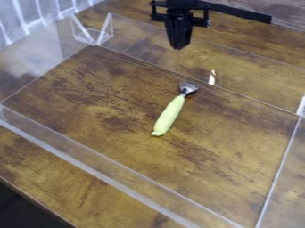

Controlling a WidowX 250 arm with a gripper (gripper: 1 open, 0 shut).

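Observation:
My black gripper (179, 37) is at the top centre, raised above the back of the clear-walled enclosure, its fingers pointing down; whether they are apart is hard to make out. A pale green corn cob or similar long piece (167, 118) lies diagonally on the wooden floor of the enclosure, with a small metal spoon-like head (187, 88) at its upper end. It is below and apart from my gripper.
Clear walls (95, 156) bound the wooden work area on its sides. A white slatted rail (24, 22) stands at the top left. The floor around the green piece is clear.

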